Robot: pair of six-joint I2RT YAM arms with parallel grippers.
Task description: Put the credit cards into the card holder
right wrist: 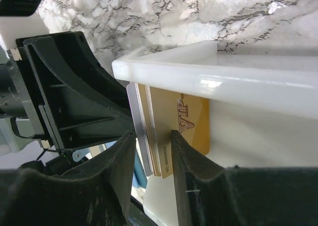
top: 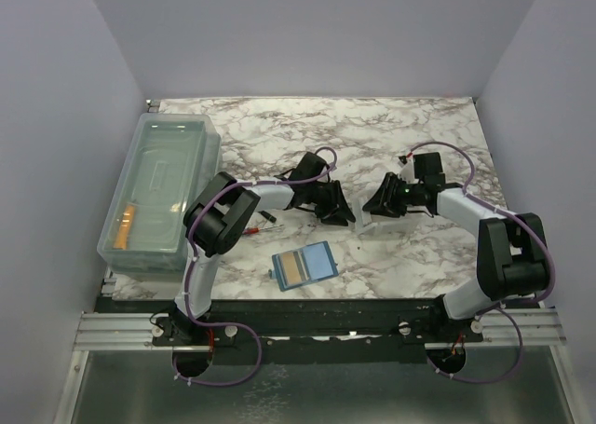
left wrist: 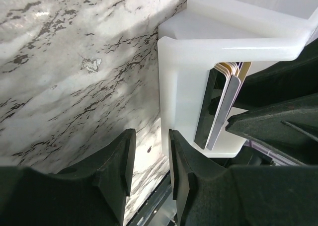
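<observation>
A white card holder [left wrist: 184,77] stands upright between the two grippers, with a stack of cards, gold [right wrist: 191,126] and silver [left wrist: 223,112], in its slot. My left gripper is beside the holder at its outer face, its two fingertips slightly apart with nothing visible between them. My right gripper is at the cards, its fingertips a little apart over the stack's edge; whether it grips any card cannot be told. In the top view both grippers [top: 340,214] [top: 380,210] meet at the holder, which is mostly hidden by them.
A flat tray with gold and blue cards [top: 317,262] lies at the front centre. A large clear bin [top: 140,191] stands at the left, and small tools [top: 256,228] lie near the left arm. The back of the marble table is clear.
</observation>
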